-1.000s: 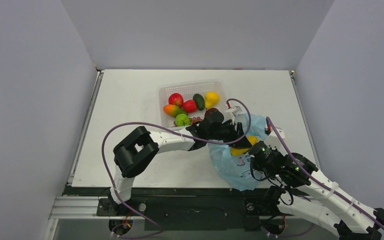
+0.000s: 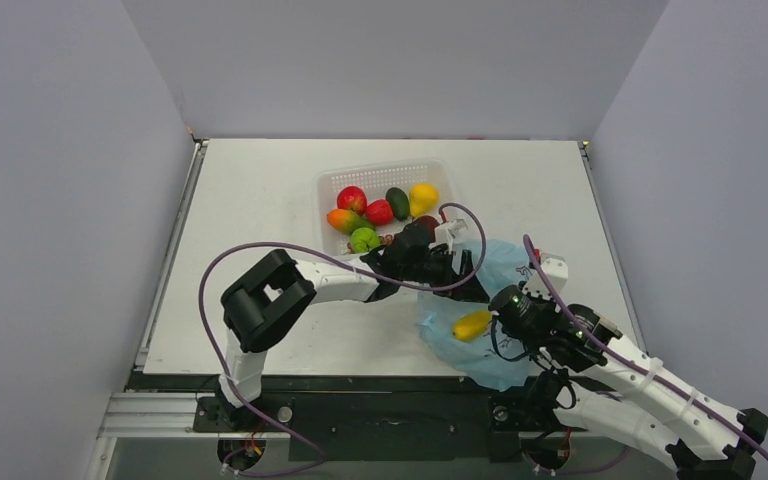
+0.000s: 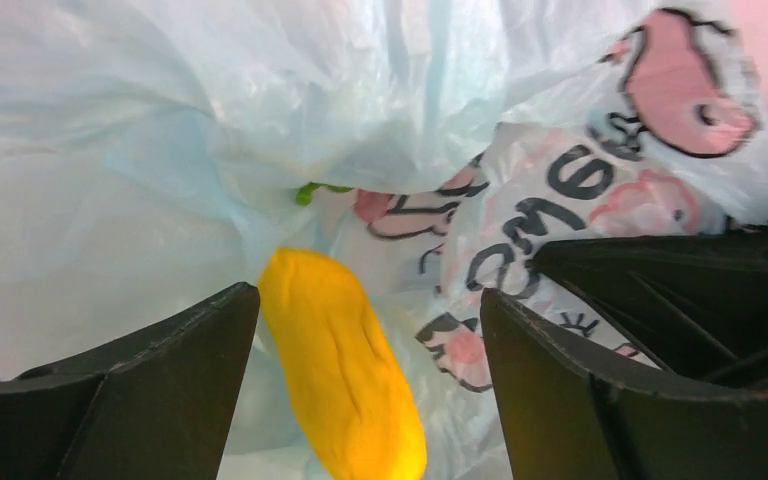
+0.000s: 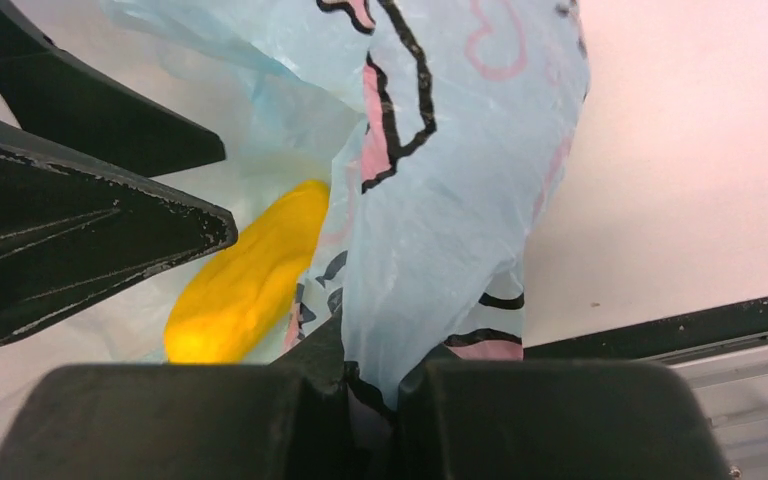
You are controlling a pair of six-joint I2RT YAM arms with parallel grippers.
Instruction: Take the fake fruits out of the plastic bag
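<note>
A blue printed plastic bag (image 2: 496,365) lies open at the table's right front, a yellow elongated fruit (image 2: 470,323) inside it. My left gripper is open over the bag, its fingertips on either side of the fruit's upper end (image 3: 335,370) in the left wrist view, not closed on it. A small green bit (image 3: 310,190) peeks from a fold. My right gripper is shut on the bag's gathered plastic (image 4: 450,200), with the yellow fruit (image 4: 240,280) beside it.
A white perforated basket (image 2: 325,185) holding several fruits stands at the back centre, just beyond my left arm. The table's left half (image 2: 200,260) is clear. Side walls flank the table.
My left gripper has shifted toward the front and slightly left. The yellow fruit now shows nearer the front left of the bag. The right arm has moved slightly.
</note>
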